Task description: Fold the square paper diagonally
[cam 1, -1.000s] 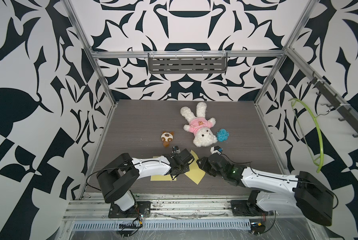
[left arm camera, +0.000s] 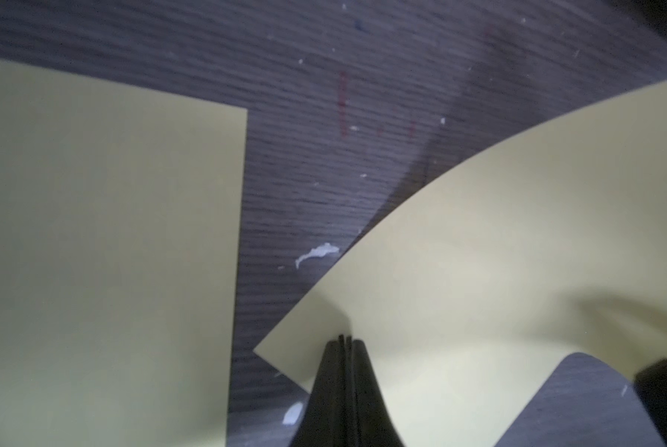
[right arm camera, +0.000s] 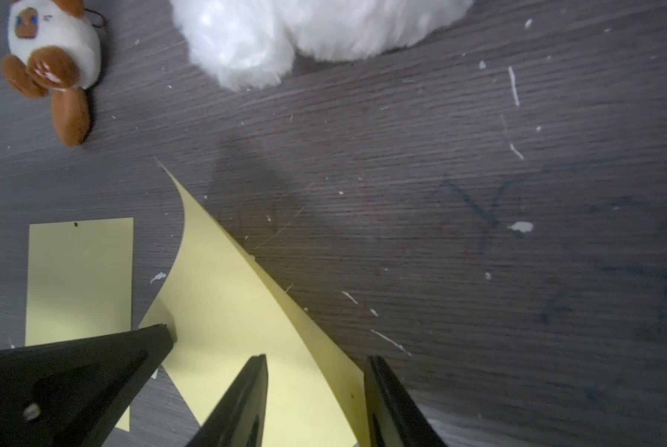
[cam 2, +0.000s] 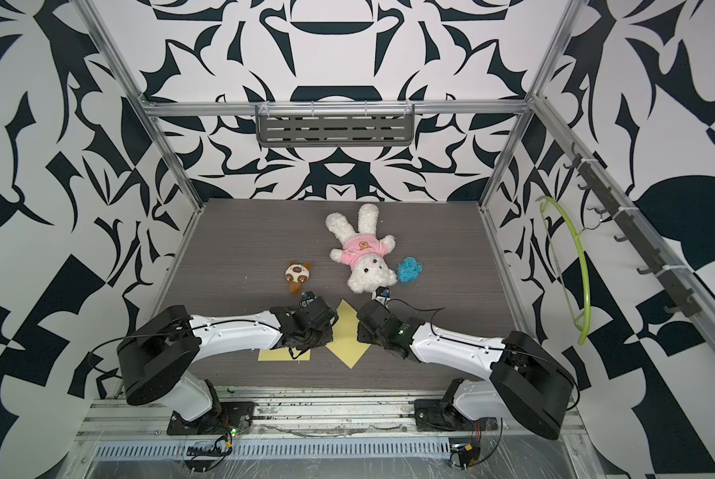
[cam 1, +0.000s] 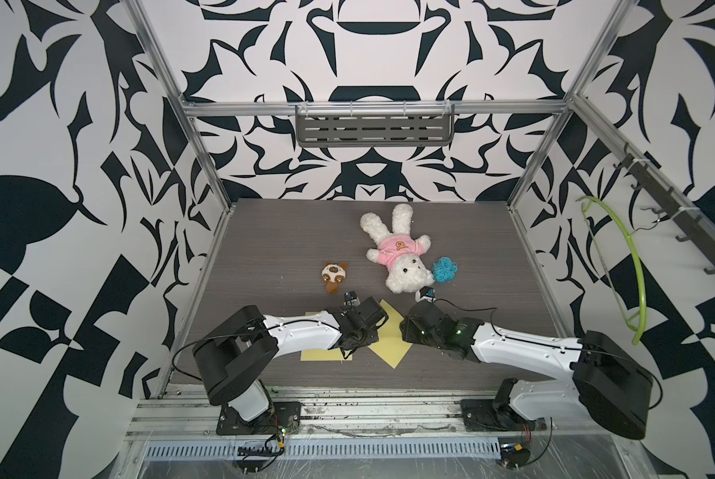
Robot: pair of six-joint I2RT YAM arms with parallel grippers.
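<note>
The square yellow paper (cam 1: 391,347) lies angled between the grippers, one edge curled up, as the right wrist view (right arm camera: 221,290) shows. A second yellow sheet (cam 1: 317,355) lies flat to its left, partly under the left arm. My left gripper is shut with its tips on or just above the angled paper near a corner; nothing shows between its fingers. My right gripper is part open over the paper's raised edge, its fingers either side of that curled edge; whether they touch it I cannot tell.
A white bunny in a pink shirt (cam 1: 399,255) lies behind the paper, with a small brown-and-white toy (cam 1: 333,275) to the left and a blue woolly ball (cam 1: 445,269) to the right. The back left and far right of the table are clear.
My right gripper has moved down, rightward and slightly away from the front edge. My left arm has stayed in place.
</note>
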